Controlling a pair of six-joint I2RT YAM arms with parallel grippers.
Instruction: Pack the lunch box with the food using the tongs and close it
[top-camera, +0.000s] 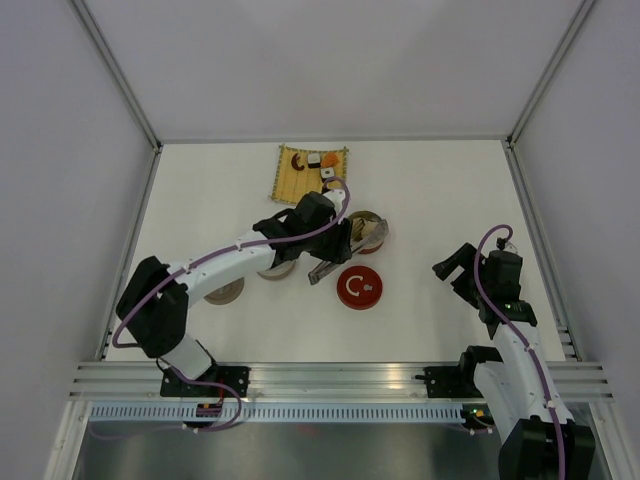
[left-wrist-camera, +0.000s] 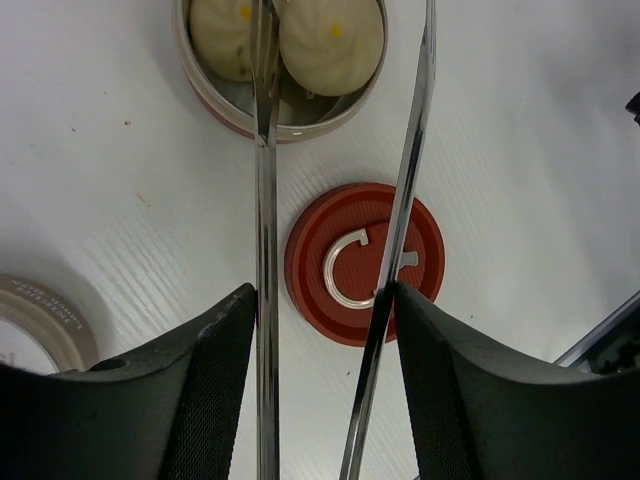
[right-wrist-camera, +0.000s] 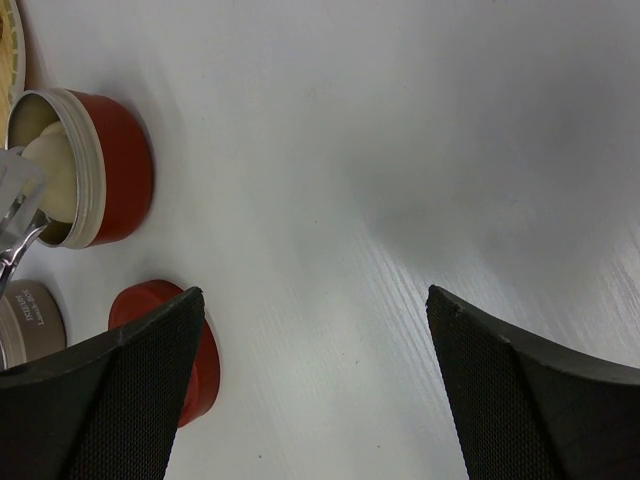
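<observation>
My left gripper (top-camera: 340, 240) hangs over the middle of the table with long metal tongs (left-wrist-camera: 267, 200) between its fingers. The tongs' far ends reach over a red steel container (right-wrist-camera: 120, 165) holding pale buns (left-wrist-camera: 330, 45); whether they touch a bun is unclear. A red lid (top-camera: 359, 287) with a handle lies in front of the container. My right gripper (top-camera: 455, 270) stands open and empty at the table's right.
A bamboo mat (top-camera: 292, 180) with several food pieces lies at the back. Steel round pieces (top-camera: 225, 293) sit left of centre, partly under the left arm. The right half of the table is mostly clear.
</observation>
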